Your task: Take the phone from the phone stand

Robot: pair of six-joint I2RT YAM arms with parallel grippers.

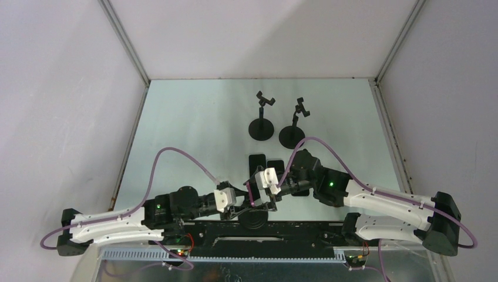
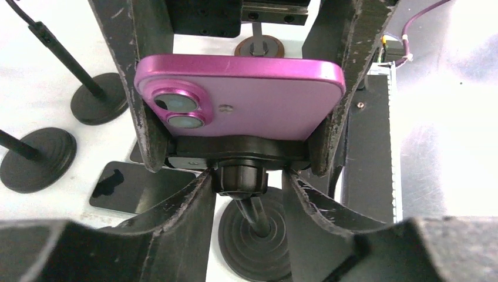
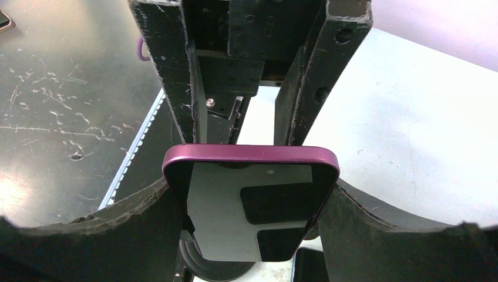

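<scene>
The pink phone (image 2: 241,108) stands upright in the clamp of a black phone stand (image 2: 252,217), its back and two lenses facing the left wrist camera. My right gripper is shut on the phone, one finger along each long side; its dark screen faces the right wrist camera. Below the phone, my left gripper is part open, its fingertips on either side of the stand's knob under the clamp. Whether both fingers touch the knob is hard to tell. From above, the arms hide most of the stand.
Two empty phone stands (image 1: 261,129) (image 1: 292,136) stand farther back. Dark phones lie flat on the table just behind the grippers, one (image 1: 257,161) beside another (image 1: 275,164). The table's left side (image 1: 188,129) is clear; its front edge is close.
</scene>
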